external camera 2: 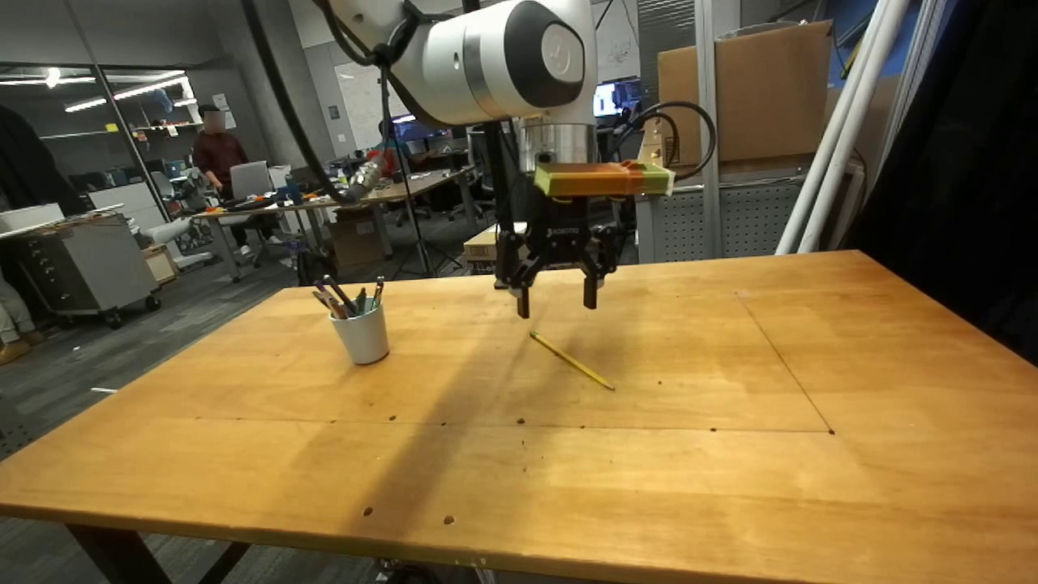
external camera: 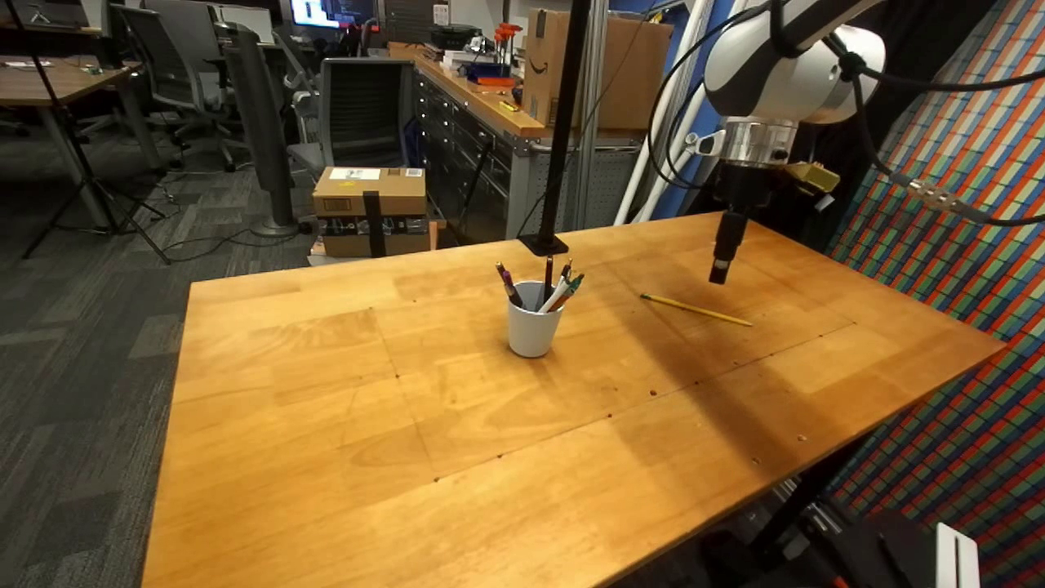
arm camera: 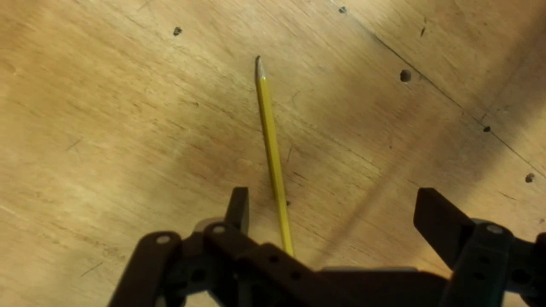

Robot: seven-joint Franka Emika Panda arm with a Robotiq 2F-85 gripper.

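A yellow pencil [external camera: 696, 309] lies flat on the wooden table. In the wrist view the pencil [arm camera: 274, 153] has its sharpened tip toward the top, and its other end is hidden behind the gripper body. My gripper [external camera 2: 557, 307] hangs above the table near the pencil [external camera 2: 572, 361], its two fingers wide apart and nothing between them. Seen from the wrist, the pencil passes between the fingers of the gripper, closer to the left one. A white cup [external camera: 531, 327] holding several pens and pencils stands upright, left of the pencil in both exterior views.
The table [external camera: 323, 421] is otherwise bare, with broad free room in front of the cup. A black pole [external camera: 556, 147] rises at the table's far edge, behind the cup. Cables [external camera: 940, 88] hang from the arm.
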